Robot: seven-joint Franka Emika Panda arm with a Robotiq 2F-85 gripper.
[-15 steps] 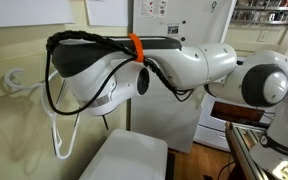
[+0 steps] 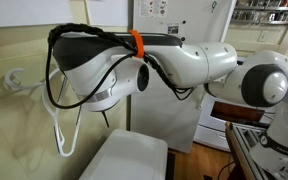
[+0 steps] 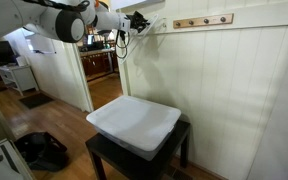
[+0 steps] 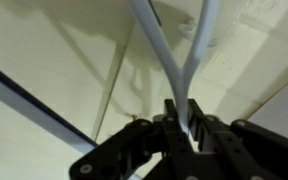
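A white hanger (image 2: 56, 128) hangs down beside the wall from the arm's far end in exterior view 1, where the arm hides my gripper. Seen from the wrist, the fingers of my gripper are shut on the white hanger (image 4: 180, 82), at the place where its two strands come together. A white wall hook (image 2: 14, 80) sits just left of the hanger in exterior view 1. High by the wall, exterior view 2 shows the dark gripper (image 3: 136, 21) small, with the hanger hard to make out against the wall.
Below the arm stands a container with a white lid (image 3: 136, 120) on a black table (image 3: 104, 150). A wooden peg rack (image 3: 204, 20) is fixed to the wall, right of the gripper. A black bin (image 3: 42, 152) rests on the floor.
The hanger's lower part has swung slightly, its outline shifting a little. The arm looks almost still, and the hanger stays with it.
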